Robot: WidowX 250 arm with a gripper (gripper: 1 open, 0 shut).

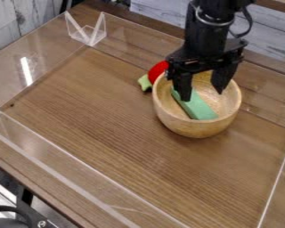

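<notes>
My black gripper (202, 78) stands open over a round cream bowl (195, 128), its two fingers spread at the left and right of the bowl's opening. Inside the bowl lies a light green oblong object (198, 107). A red object (157, 70) and a small green piece (145, 83) rest just behind the bowl on its left.
The wooden table (85, 134) is clear across the left and front. A clear plastic holder (83, 29) stands at the back left. A low wall runs behind the table. A dark cable or part shows at the bottom left corner.
</notes>
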